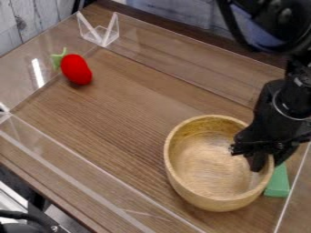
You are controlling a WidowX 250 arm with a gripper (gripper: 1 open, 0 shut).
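A wooden bowl (201, 168) lies at the lower right of the camera view, on the table. My black gripper (257, 146) is over the bowl's right rim, its fingertips at or just inside the rim; whether anything is between them is hidden. A green block (277, 186) lies just right of the bowl, partly behind it.
A red object with a green top (75, 69) lies at the upper left. A clear container (97, 29) stands at the back left. The middle of the table (109, 127) is clear.
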